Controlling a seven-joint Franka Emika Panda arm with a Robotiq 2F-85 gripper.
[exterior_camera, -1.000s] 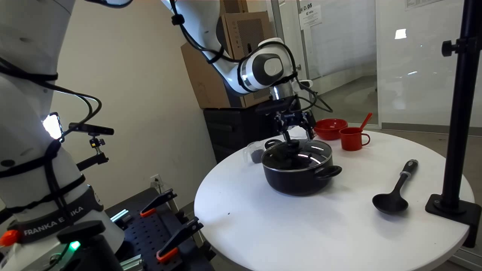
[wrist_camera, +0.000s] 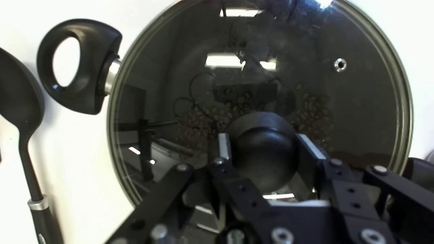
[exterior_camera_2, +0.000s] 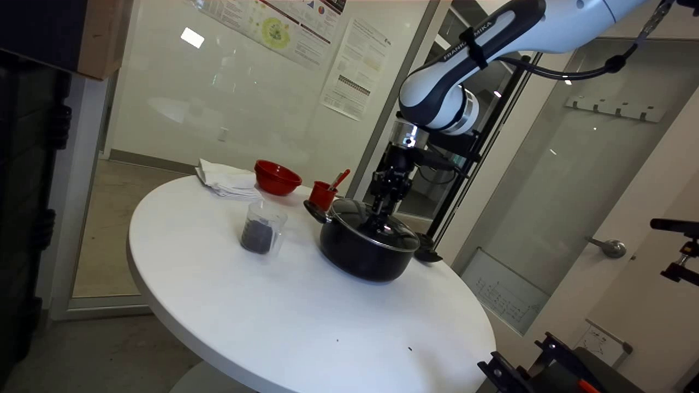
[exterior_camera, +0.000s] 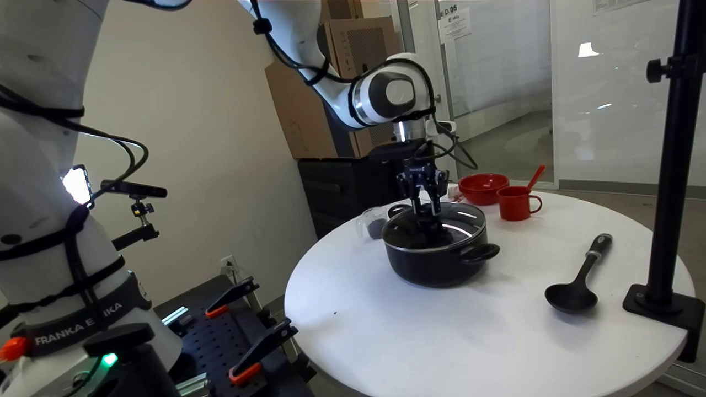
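Observation:
A black pot [exterior_camera: 430, 266] stands on the white round table, its glass lid [exterior_camera: 463, 220] seated on the rim. In the wrist view the lid's round black knob [wrist_camera: 262, 162] lies between the two fingers of my gripper. The gripper is shut on this knob and points straight down over the pot. Through the lid glass [wrist_camera: 358, 105], small brown bean-like pieces [wrist_camera: 313, 109] show inside the pot. One looped pot handle [wrist_camera: 87, 65] sticks out on the left in that view.
A black ladle [exterior_camera: 574, 296] lies to the right of the pot. Behind stand a red cup [exterior_camera: 514, 204] with a red utensil and a red bowl [exterior_camera_2: 276, 178]. A clear measuring cup [exterior_camera_2: 262, 229] with dark contents and a white cloth [exterior_camera_2: 226, 178] are nearby. The table's front [exterior_camera: 423, 331] is clear.
The gripper has come down slightly and its spread fingers have closed in around the lid knob. Pot and lid have stayed in place.

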